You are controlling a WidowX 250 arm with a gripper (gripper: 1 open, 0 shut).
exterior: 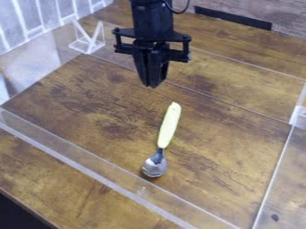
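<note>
A spoon with a pale yellow handle (pixel 169 126) and a steel bowl (pixel 155 167) lies on the wooden tabletop, in the lower middle of the camera view. My black gripper (pixel 152 73) hangs at the top centre, above and behind the spoon, apart from it, its fingers pointing down. I see nothing held in it; how far its fingers are parted is hard to make out.
Clear plastic walls (pixel 291 161) border the work area. A white object (pixel 88 40) stands at the back left. The wooden surface around the spoon is clear.
</note>
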